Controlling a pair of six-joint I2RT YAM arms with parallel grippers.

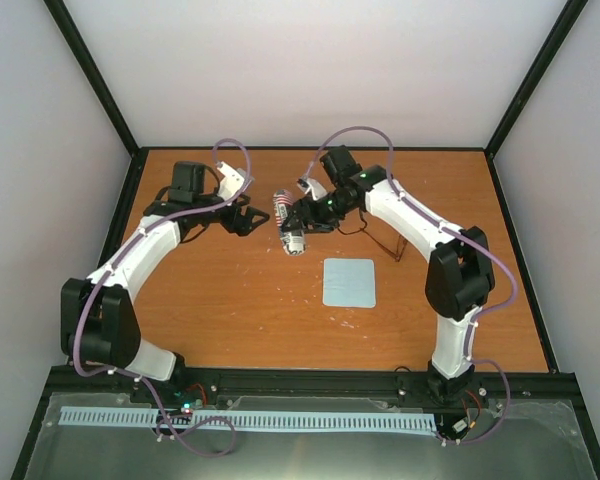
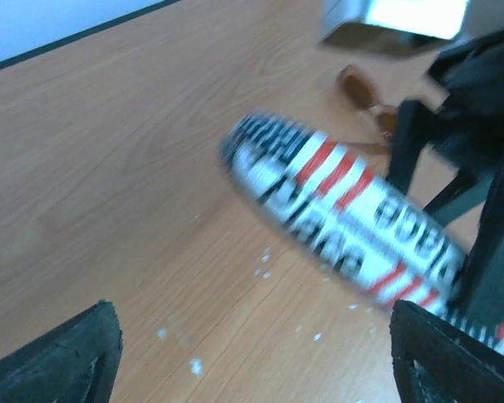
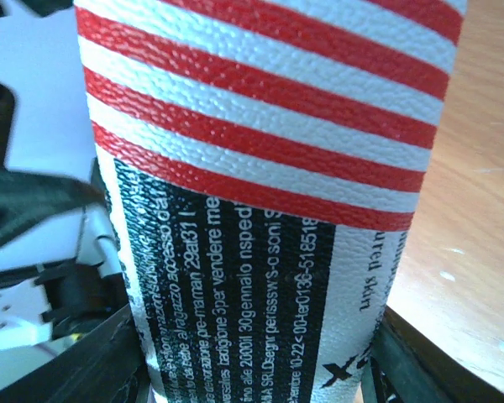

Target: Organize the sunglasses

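A striped glasses case (image 1: 288,224) with red bands and printed text is held up by my right gripper (image 1: 310,215) above the table's middle; in the right wrist view the case (image 3: 260,252) fills most of the frame between the fingers. Just left of it, my left gripper (image 1: 255,218) faces the case, fingers apart with nothing between them; the case (image 2: 336,210) shows beyond them in the left wrist view. Brown sunglasses (image 1: 400,242) lie at the right behind the right arm, partly hidden.
A light blue cloth (image 1: 349,283) lies on the wooden table (image 1: 200,310) right of centre. The front half of the table is largely clear; walls and frame edges enclose it.
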